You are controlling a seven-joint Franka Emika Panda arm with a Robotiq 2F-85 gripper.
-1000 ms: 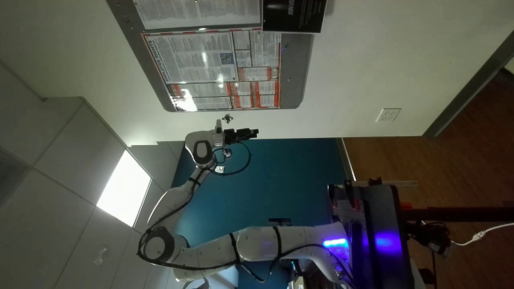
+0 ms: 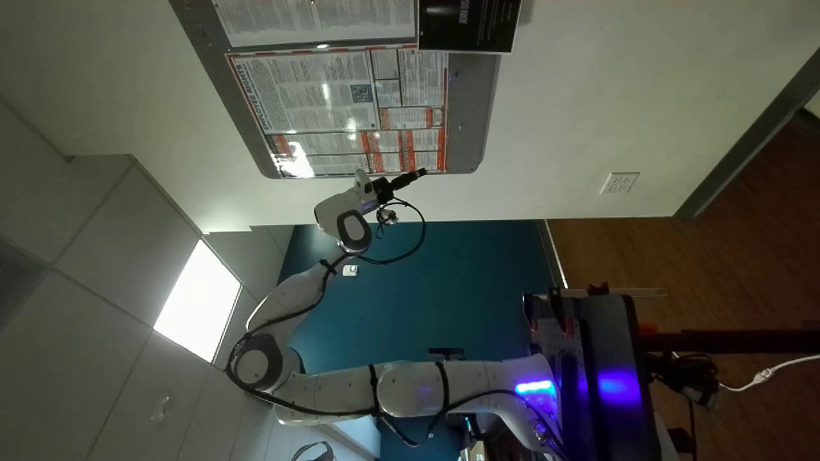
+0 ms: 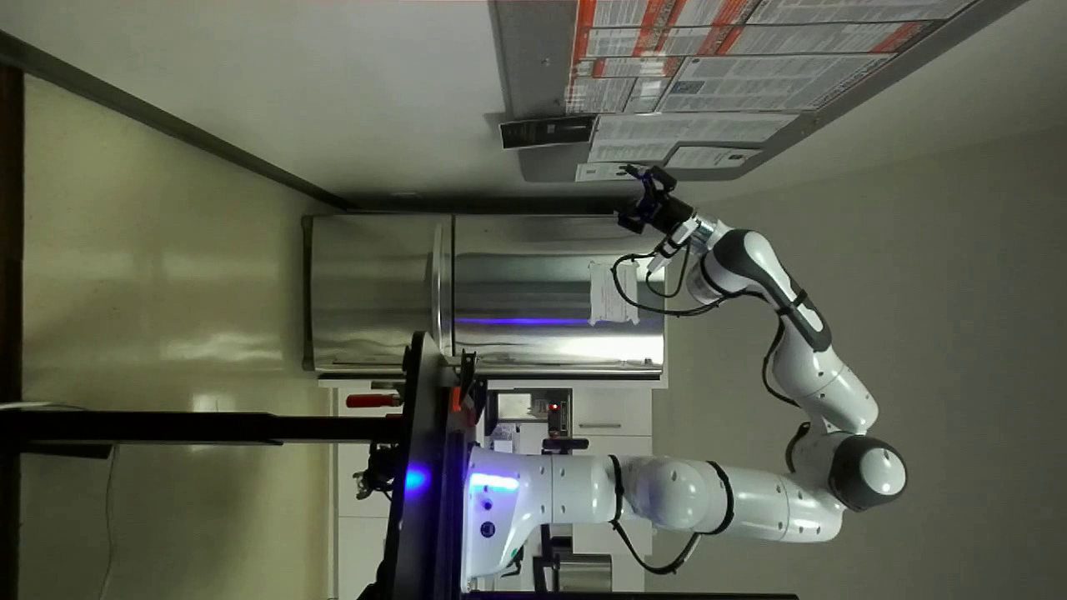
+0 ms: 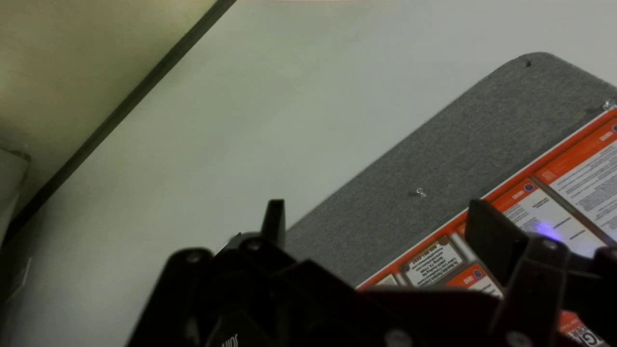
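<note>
My gripper is open, and its two dark fingers stand wide apart in the wrist view. Only the wall and part of a notice board (image 4: pixel 382 188) show behind the gap; nothing is held. Exterior view 1 has the gripper (image 2: pixel 419 175) at the end of the outstretched arm, overlapping the edge of the board (image 2: pixel 469 115) in the picture. From the other side, the spread gripper (image 3: pixel 630 198) appears near the board's papers. Whether it touches the board cannot be told.
Both exterior pictures are turned sideways. A black booklet (image 2: pixel 469 23) hangs on the board. A steel refrigerator (image 3: pixel 380 290) stands behind the arm in exterior view 2. The arm's base sits on a dark table (image 2: pixel 607 369); cables loop along the arm.
In exterior view 1 the gripper has shifted up and right in the picture, toward the notice board, and has tilted. The arm's upper links have swung with it.
</note>
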